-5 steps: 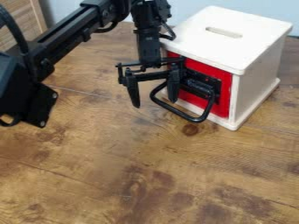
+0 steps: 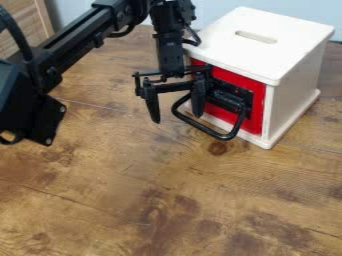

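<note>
A white wooden box (image 2: 294, 75) with a slot on top stands at the upper right, its red front panel (image 2: 255, 127) facing left toward the viewer. A black mechanism with a loop handle (image 2: 230, 131) is mounted on that panel, the loop sticking out low in front. My black gripper (image 2: 175, 108) hangs just left of the panel, open, its fingers pointing down above and beside the loop's outer end. I see nothing held between the fingers. Whether a finger touches the handle is unclear.
The wooden table (image 2: 147, 205) is clear in front and to the lower left. The dark arm reaches in from the upper left. A wooden slatted piece (image 2: 16, 28) stands at the top left corner by a pale wall.
</note>
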